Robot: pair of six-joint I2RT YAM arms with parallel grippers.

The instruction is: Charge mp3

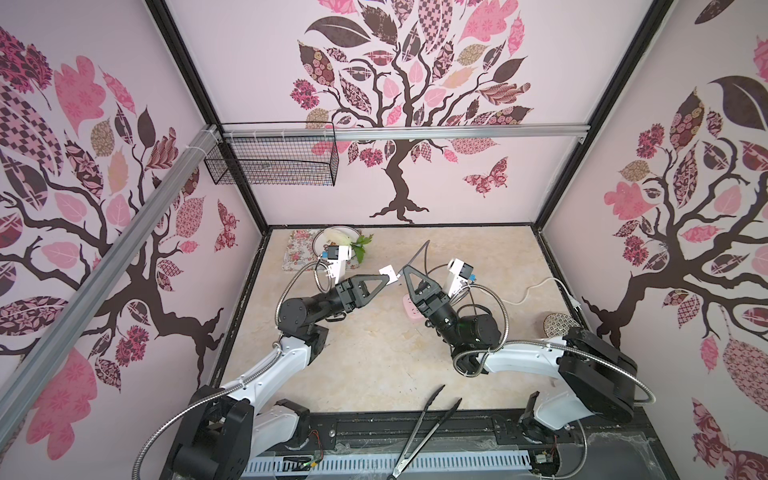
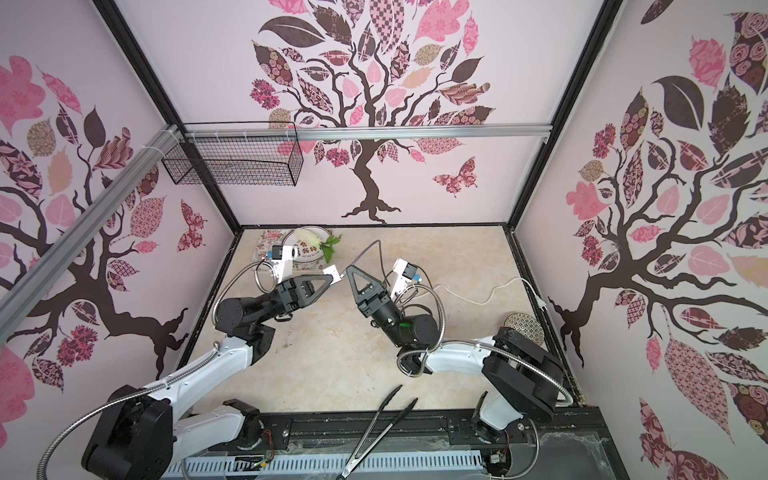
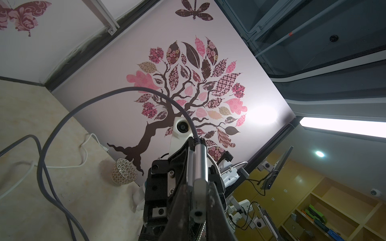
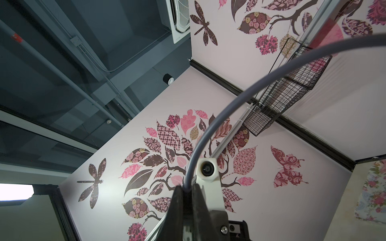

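Note:
The mp3 (image 1: 389, 274), small and white, sits at the tips of my left gripper (image 1: 382, 280), which is shut on it above the table. In the left wrist view the mp3 (image 3: 199, 172) is edge-on between blurred fingers, a round hole at its near end. Facing it, my right gripper (image 1: 406, 273) is shut, with the end of a grey cable (image 4: 213, 128) at its fingertips. That cable (image 3: 120, 90) meets the mp3's far end in the left wrist view. The plug itself is hidden, so I cannot tell whether it is inserted.
A pink object (image 1: 413, 309) lies under the right gripper. At the back left are a plate (image 2: 300, 236) with greens and a floral cloth (image 1: 297, 249). A white cord (image 2: 480, 301) and a round woven object (image 1: 558, 325) lie right. Tongs (image 1: 420, 432) rest at the front. The front middle is clear except for the tongs.

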